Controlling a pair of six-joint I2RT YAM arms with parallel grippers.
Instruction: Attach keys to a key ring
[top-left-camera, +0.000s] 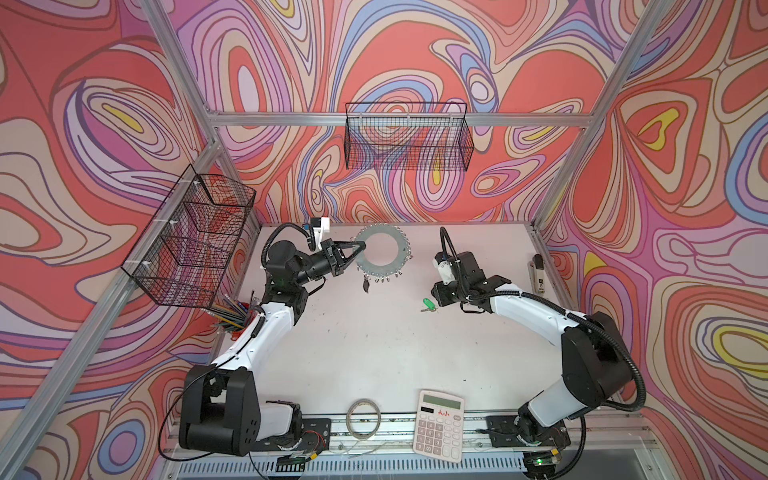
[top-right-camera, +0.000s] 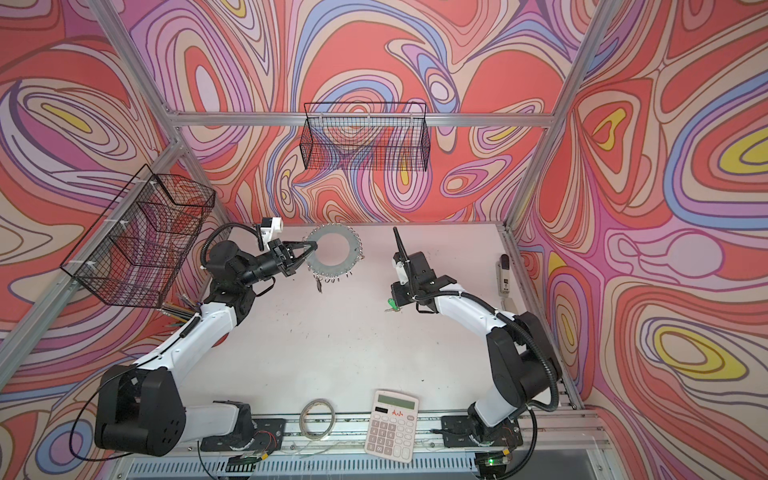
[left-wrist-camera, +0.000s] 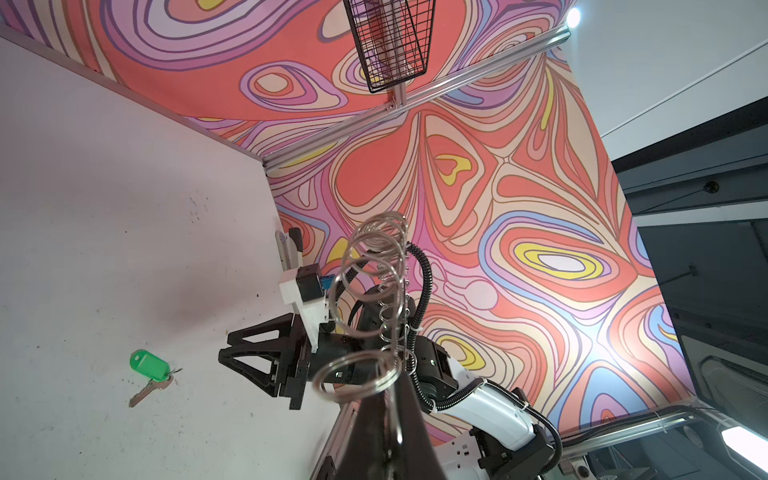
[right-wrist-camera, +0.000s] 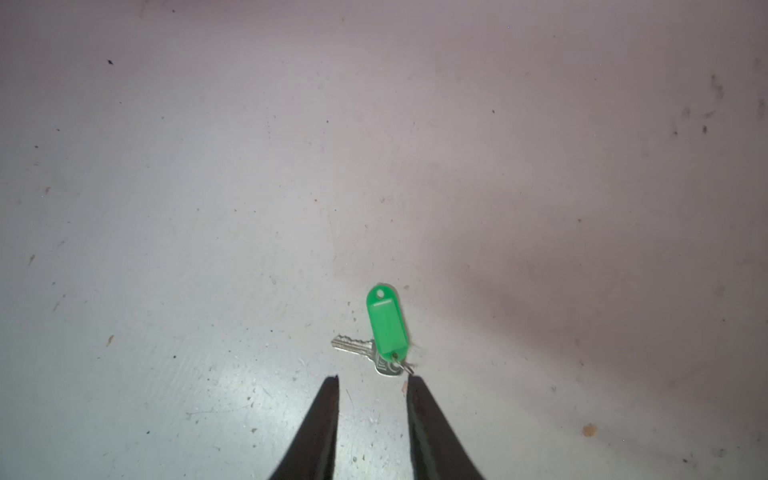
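Observation:
A large round metal key ring (top-left-camera: 362, 237) with many small rings along its edge is held raised by my left gripper (top-left-camera: 360, 248), whose fingers are shut on it; in the left wrist view it fills the middle, blurred. On the table lies a key (right-wrist-camera: 352, 345) with a green tag (right-wrist-camera: 388, 324) and a small split ring. My right gripper points down just above them, fingers part open with only table showing between. A small dark object (top-left-camera: 365, 284) shows below the ring in the top left view.
Wire baskets (top-left-camera: 408, 144) hang on the back and left walls. Pens stand at the left edge, a knife-like tool (top-left-camera: 537, 272) lies at the right edge, and a calculator (top-left-camera: 438, 424) and a coil (top-left-camera: 363, 408) are at the front. The central table is clear.

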